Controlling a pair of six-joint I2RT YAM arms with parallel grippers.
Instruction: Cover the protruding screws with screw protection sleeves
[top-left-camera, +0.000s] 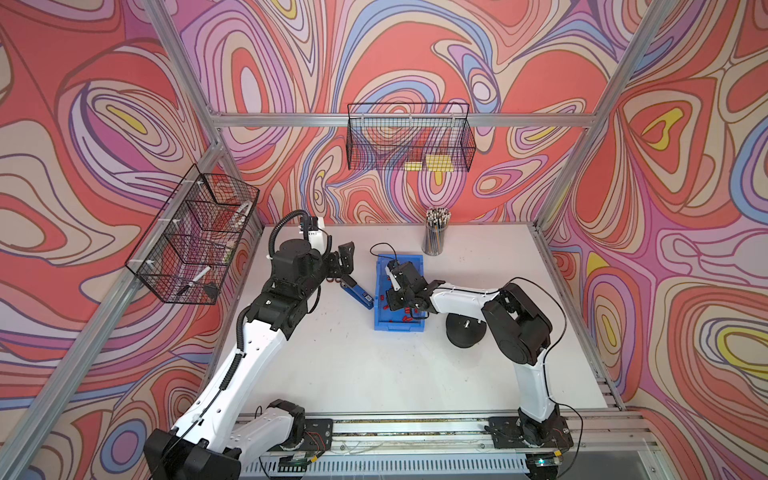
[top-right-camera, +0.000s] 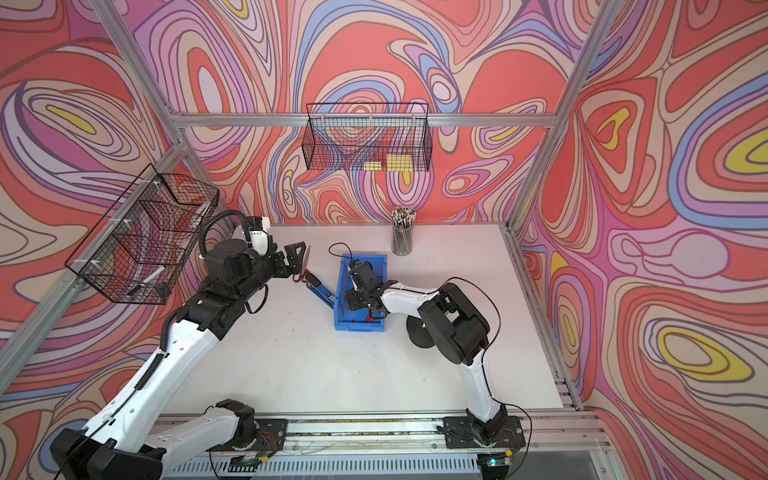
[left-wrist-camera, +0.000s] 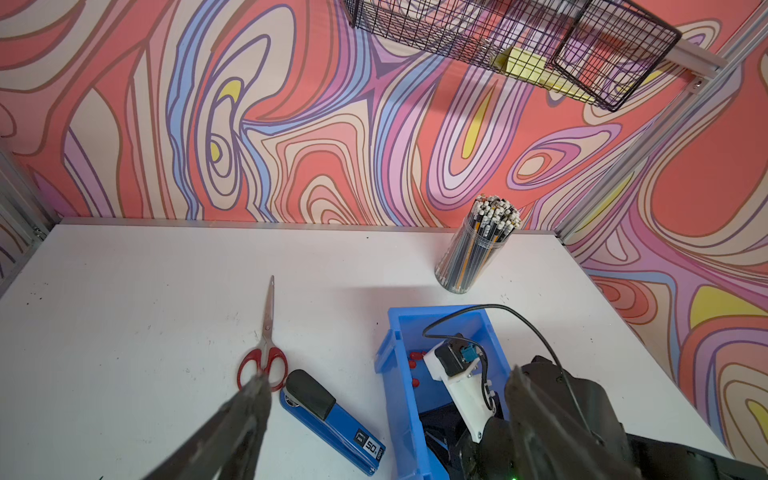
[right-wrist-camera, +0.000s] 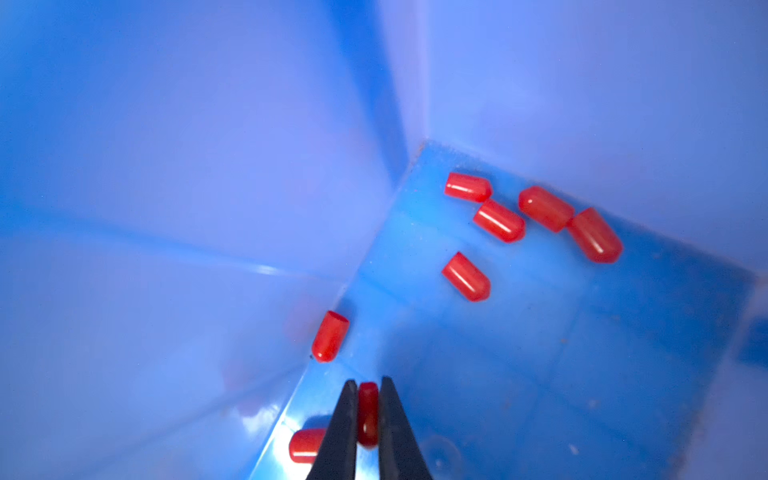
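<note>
Several red screw protection sleeves (right-wrist-camera: 466, 276) lie on the floor of a blue bin (top-left-camera: 398, 326). My right gripper reaches down into this bin. Its narrow fingers (right-wrist-camera: 342, 428) stand slightly apart, and one red sleeve (right-wrist-camera: 368, 412) shows in the gap between their tips; contact with the pads cannot be told. Another sleeve (right-wrist-camera: 305, 445) is partly behind the left-hand finger. Above the table's left half, my left gripper is open and empty, its fingers blurred and wide apart. No protruding screws can be made out in any view.
A blue stapler (left-wrist-camera: 340, 424) lies just left of the bin, with red-handled scissors (left-wrist-camera: 262, 352) beyond it. Pencils fill a clear cup (top-left-camera: 434, 237) behind the bin. A dark round object (top-left-camera: 465, 330) sits under the right arm. The front of the table is bare.
</note>
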